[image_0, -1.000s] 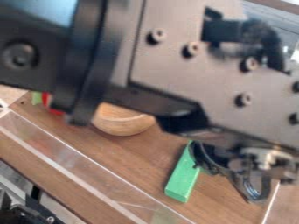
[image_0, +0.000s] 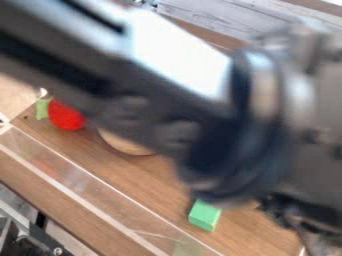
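The dark robot arm (image_0: 174, 90) fills the upper and right part of the camera view, blurred by motion. Its gripper is at most a blurred dark shape at the lower right, so its fingers cannot be made out. A green block (image_0: 205, 215) lies on the wooden table (image_0: 127, 195) at the lower middle, partly covered by the arm. A red object (image_0: 66, 115) and a small green piece (image_0: 43, 108) sit at the left. A round wooden bowl (image_0: 123, 144) is mostly hidden behind the arm.
A clear strip with tape edges (image_0: 80, 185) runs diagonally along the table's near left side. Metal parts and dark fittings show beyond the edge at the lower left. The wood between the bowl and the green block is bare.
The arm has swung and shifted across the view, uncovering more of the red object at the left and covering more of the green block's upper part.
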